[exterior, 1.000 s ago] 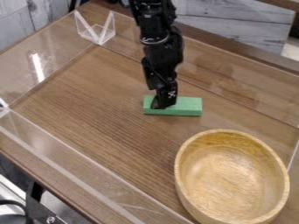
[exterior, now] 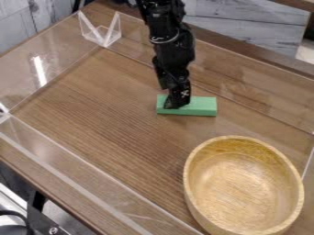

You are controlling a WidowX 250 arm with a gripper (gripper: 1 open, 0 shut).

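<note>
The black robot arm reaches down from the top centre to its gripper [exterior: 174,95], which is open and stands low at the upper-left part of a green rectangular block [exterior: 194,107] on the wooden table [exterior: 98,138]. The fingers are dark and small, and whether they touch the block is hard to tell.
A round wooden bowl [exterior: 241,207] fills the lower right. A clear plastic object [exterior: 102,27] stands at the top left. The table's left and middle are otherwise clear, with a dark edge at the lower left.
The arm's lower part has shifted slightly, and the green block sits a little farther right and slightly higher in the picture than a second ago.
</note>
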